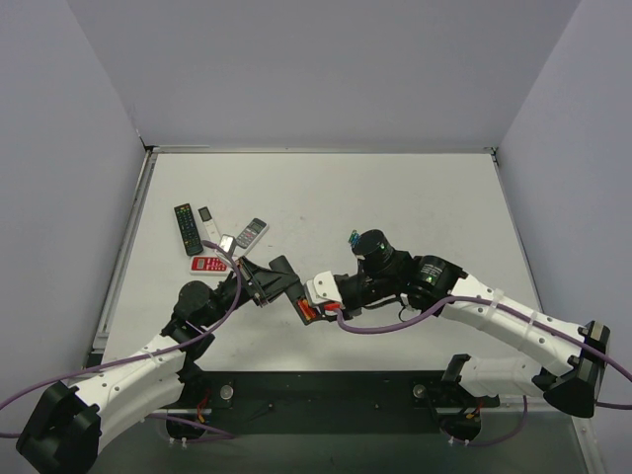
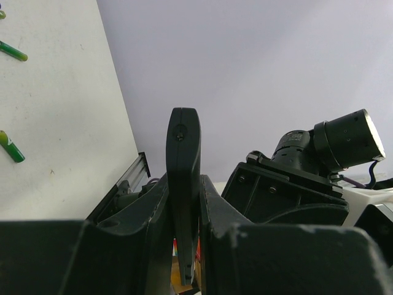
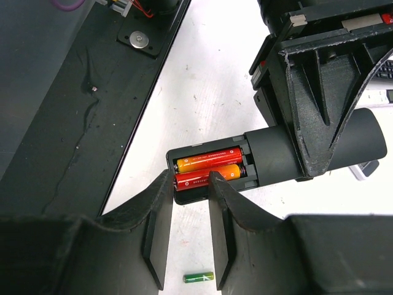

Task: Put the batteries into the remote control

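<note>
A black remote (image 1: 284, 269) is held up over the table by my left gripper (image 1: 277, 281), which is shut on it; the left wrist view shows its dark end rising between the fingers. In the right wrist view two red-orange batteries (image 3: 209, 160) lie side by side in its open compartment. My right gripper stands part open just over the compartment's left end, its fingertips near the lower battery, with no battery clearly gripped. In the left wrist view, loose green batteries (image 2: 13, 147) lie on the table.
Several other remotes (image 1: 188, 229) lie at the back left of the white table. The table's back and right are mostly clear. A dark front edge (image 3: 73, 141) runs along the near side; walls enclose the sides and back.
</note>
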